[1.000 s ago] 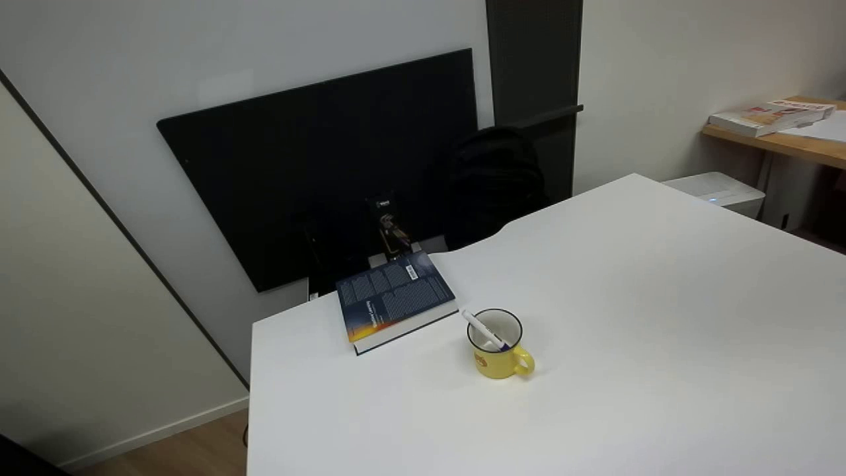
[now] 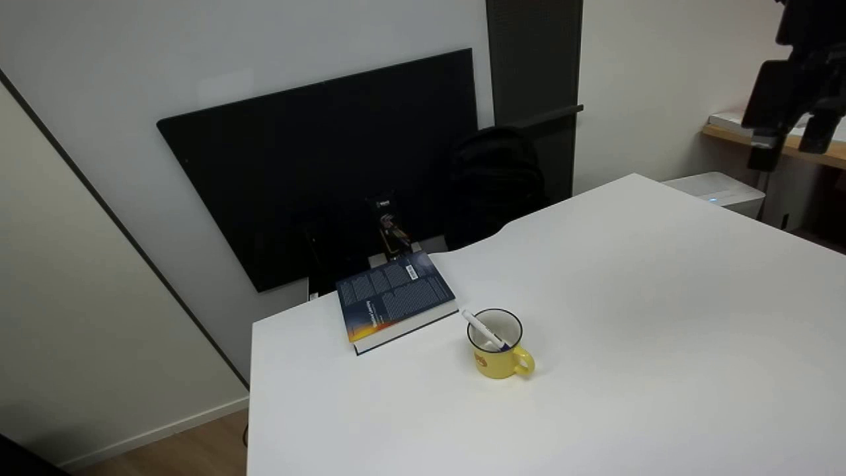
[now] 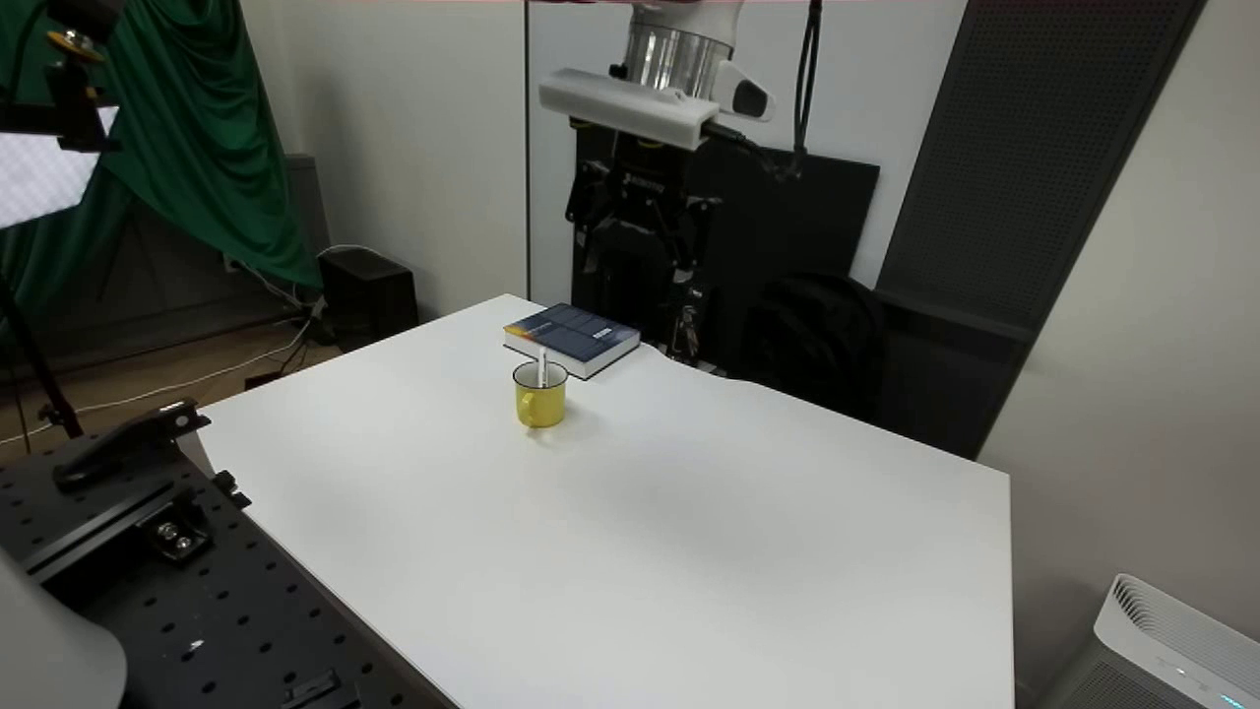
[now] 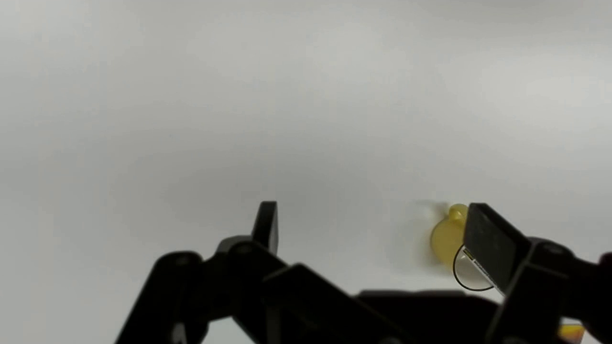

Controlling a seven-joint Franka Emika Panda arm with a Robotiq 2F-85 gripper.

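A yellow mug with a dark rim stands upright on the white table. Inside it leans a white marker, its upper end sticking out over the rim. Behind the mug, near the table's far edge, lies a thick dark blue book. My gripper hangs high above the table, open and empty. In the wrist view the fingers are spread wide, and the right one partly covers the mug far below. Only a corner of the book shows there.
The white table is bare apart from the mug and book. A black perforated platform borders its near left side. Beyond the far edge sits a dark backpack; a white appliance stands off the right side.
My gripper has come into exterior view 1 at the upper right, where it was out of sight before. The mug, marker and book have stayed put.
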